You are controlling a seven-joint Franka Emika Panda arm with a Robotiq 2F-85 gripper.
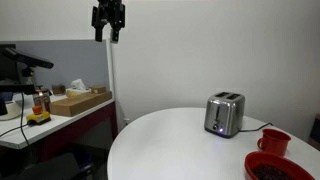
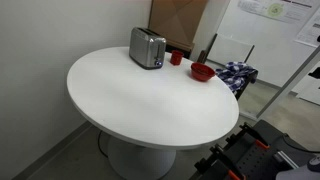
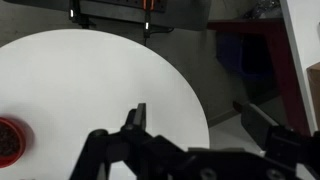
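High up in exterior view 1, well clear of the table, my gripper (image 1: 107, 39) points downward. Its two fingers stand apart with nothing between them. The wrist view also shows the gripper with a wide gap over the table edge and floor. A silver toaster (image 1: 225, 115) stands on the round white table (image 1: 165, 145). Beside it are a red mug (image 1: 273, 141) and a red bowl (image 1: 250, 167) with dark contents. In exterior view 2 the toaster (image 2: 148, 48), mug (image 2: 176, 58) and bowl (image 2: 202, 72) sit towards the table's far side.
A side counter (image 1: 70, 120) on the left holds a cardboard box (image 1: 82, 103), a yellow tool (image 1: 38, 119) and other clutter. A checkered cloth (image 2: 235, 75) lies beyond the bowl. Most of the tabletop is bare. The toaster's black cord (image 1: 258, 127) runs towards the mug.
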